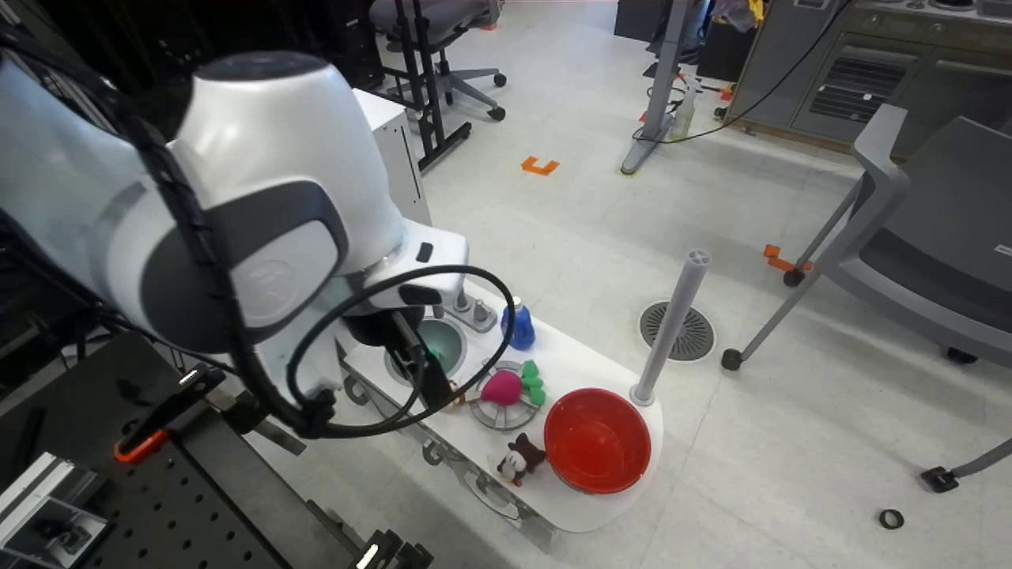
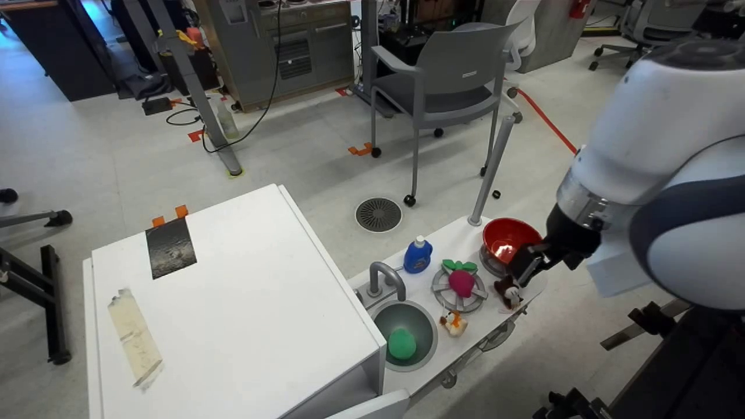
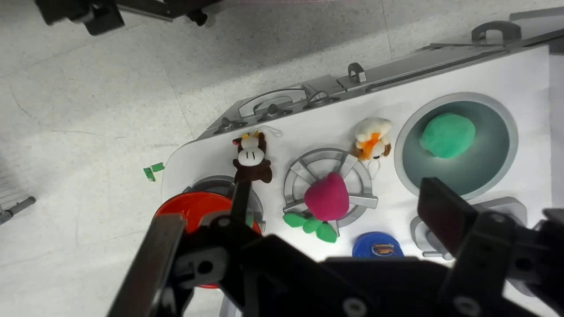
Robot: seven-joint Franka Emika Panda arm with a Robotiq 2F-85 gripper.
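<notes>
My gripper stands open above the toy kitchen counter, its fingers wide apart with nothing held. Below the gap lies a pink radish toy with green leaves (image 3: 328,198) on the grey burner (image 3: 363,200). To one side sits a brown and white cow plush (image 3: 251,156); a white and orange plush (image 3: 373,138) lies between burner and sink. A green round toy (image 3: 448,135) rests in the sink basin (image 3: 507,140). The red bowl (image 1: 598,440) stands at the counter's rounded end, partly hidden by my finger in the wrist view.
A blue bottle (image 2: 417,255) stands behind the burner, near the grey faucet (image 2: 388,277). An upright grey post (image 2: 493,171) rises at the counter's back edge beside the bowl. The tall white cabinet (image 2: 237,307) borders the sink end.
</notes>
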